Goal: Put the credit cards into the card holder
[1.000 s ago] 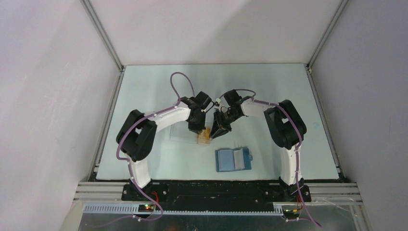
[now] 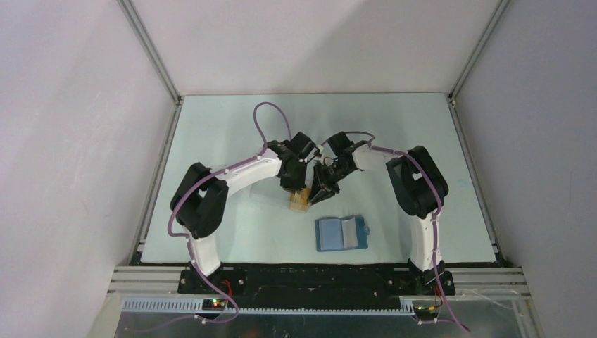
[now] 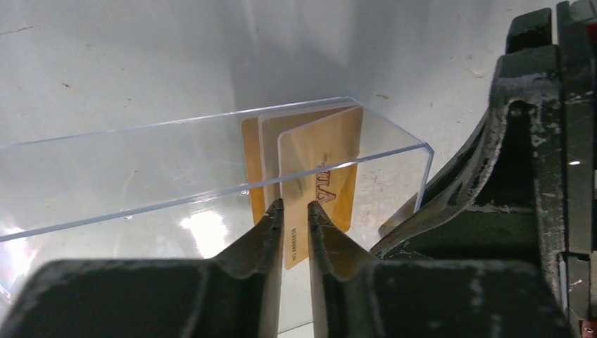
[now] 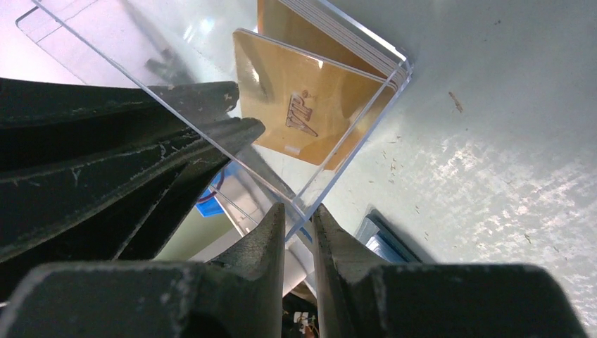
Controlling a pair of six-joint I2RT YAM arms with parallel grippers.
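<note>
Gold credit cards (image 3: 331, 197) stand leaning in a clear acrylic holder (image 3: 127, 211); in the top view they (image 2: 299, 201) are at the table's middle. My left gripper is part open directly over the cards, its fingertips close to the front card; whether it touches is unclear. My right gripper is shut on the holder's clear wall at a corner, with the cards (image 4: 303, 105) just beyond it.
A blue case (image 2: 341, 232) with pale compartments lies on the table, front right of the holder. Both arms meet at the middle; the table's back and sides are clear.
My left gripper has shifted slightly to the right over the cards and holder. My right arm is practically unchanged.
</note>
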